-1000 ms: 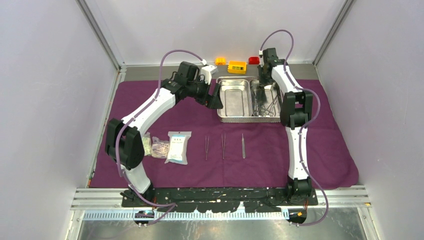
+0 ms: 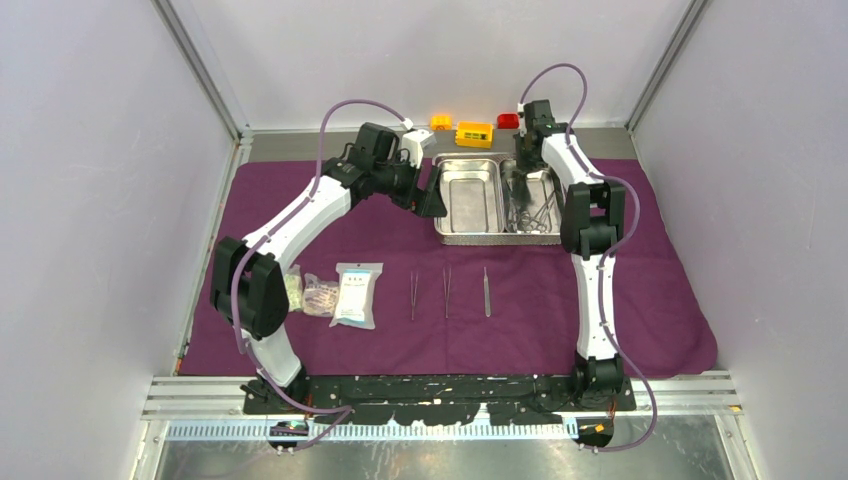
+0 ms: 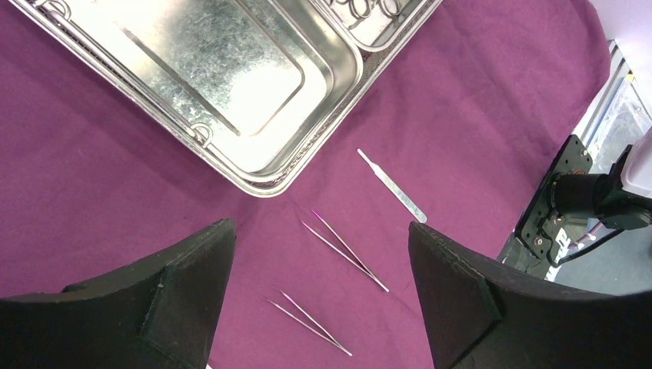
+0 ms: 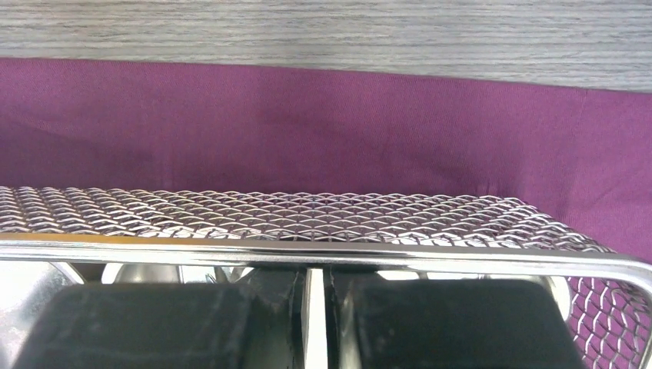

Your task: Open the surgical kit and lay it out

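The steel mesh basket (image 2: pixel 470 240) holds an empty metal tray (image 2: pixel 468 197) on the left. Several looped instruments (image 2: pixel 535 222) lie in its right compartment. My right gripper reaches down into that compartment by the far rim; a narrow bright strip shows between its fingers, and I cannot tell whether it is a tool or the tray floor. Over the basket's left edge, my left gripper is open, its fingers far apart and empty. On the cloth lie two tweezers (image 3: pixel 346 257) (image 3: pixel 311 323) and a scalpel handle (image 3: pixel 396 188).
Packets lie at the front left of the purple cloth (image 2: pixel 540 340): a white one (image 2: pixel 355 295) and smaller bags (image 2: pixel 320 296). Yellow (image 2: pixel 474 135) and red (image 2: pixel 508 121) boxes stand behind the basket. The cloth right of the scalpel handle is clear.
Over the last second my right gripper has sunk slightly in the right compartment. The left arm, the basket and the laid-out tools look unchanged.
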